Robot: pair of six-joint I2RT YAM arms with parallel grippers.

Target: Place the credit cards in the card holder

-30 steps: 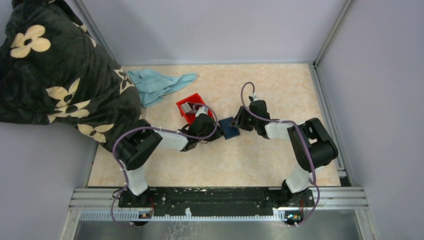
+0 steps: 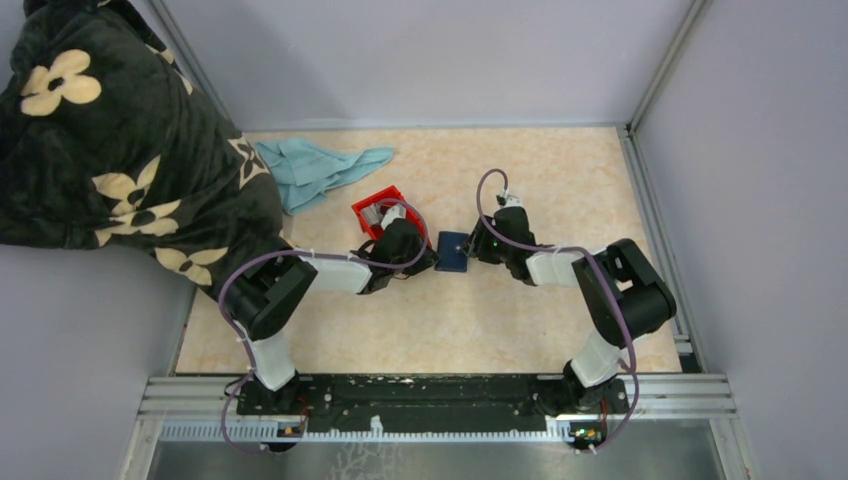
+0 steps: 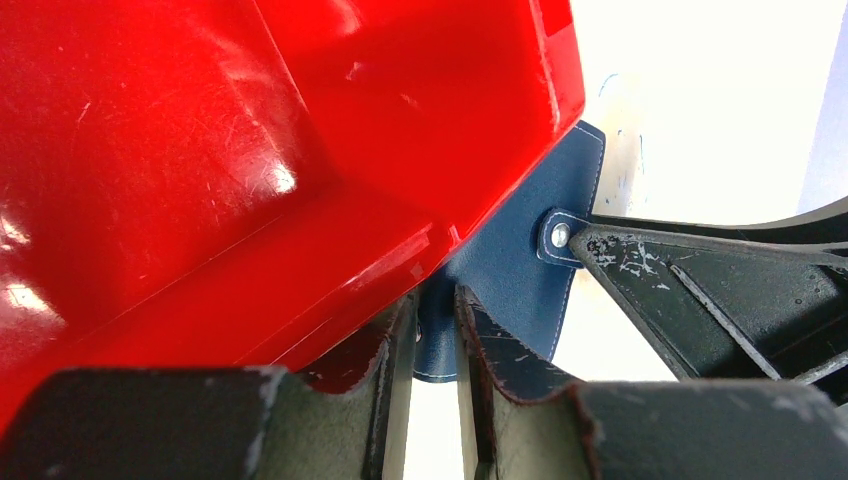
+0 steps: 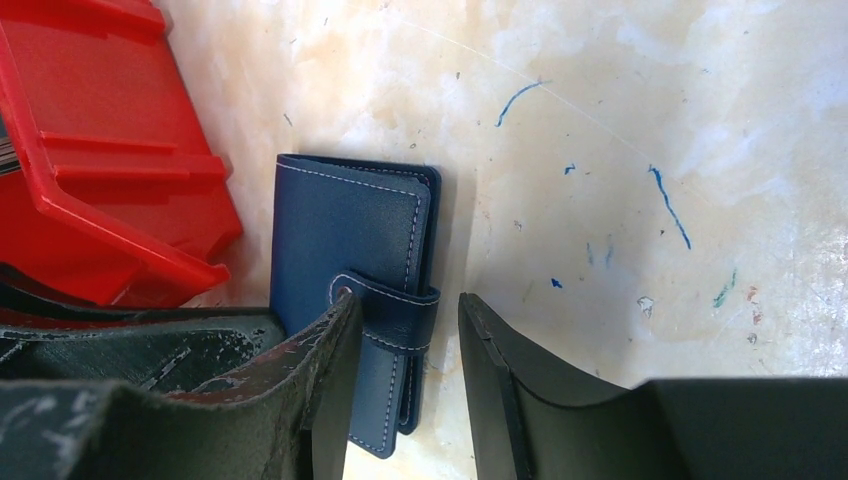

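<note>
A navy card holder [image 2: 452, 252] with white stitching lies folded on the table between my two grippers. In the right wrist view its strap [image 4: 392, 315] is fastened round the right edge. My right gripper is open there, its fingertips on either side of that edge. Near the holder's opposite edge, my left gripper is partly open, with a narrow gap and nothing visibly gripped. Whether either gripper touches the holder I cannot tell. A red box [image 2: 364, 205] contains pale flat items [image 2: 374, 214]; whether they are cards is unclear.
The red box's wall [image 3: 500, 120] stands close beside the holder and my left gripper, hiding part of the holder. A teal cloth [image 2: 312, 170] and a dark flowered blanket [image 2: 130, 150] occupy the left. Table space in front and to the right is free.
The holder has turned from slanted to nearly square with the table and shifted slightly left. My left gripper has moved a little left, while the right one has shifted slightly.
</note>
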